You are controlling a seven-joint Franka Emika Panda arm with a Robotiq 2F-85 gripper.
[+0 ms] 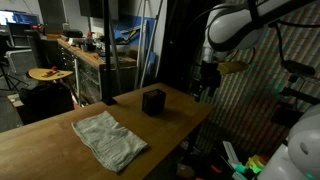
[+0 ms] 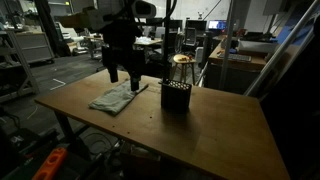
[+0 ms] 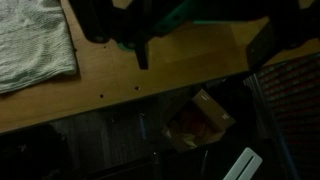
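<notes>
My gripper (image 2: 125, 78) hangs open above the table, its fingers pointing down, with nothing seen between them. In exterior view 1 the gripper (image 1: 204, 95) is over the table's right end, apart from the things on it. A pale, wrinkled cloth (image 1: 110, 139) lies spread on the wooden table, and the cloth (image 2: 119, 97) shows behind the gripper in exterior view 2. A black mesh-like container (image 2: 176, 96) stands upright on the table, to the right of the cloth there. Part of the cloth (image 3: 36, 42) fills the left of the dark wrist view.
Bare tabletop (image 2: 215, 130) stretches in front and to the right of the black container. Below the table edge, an open cardboard box (image 3: 198, 120) shows in the wrist view. Desks and a round stool (image 1: 50, 74) stand in the background.
</notes>
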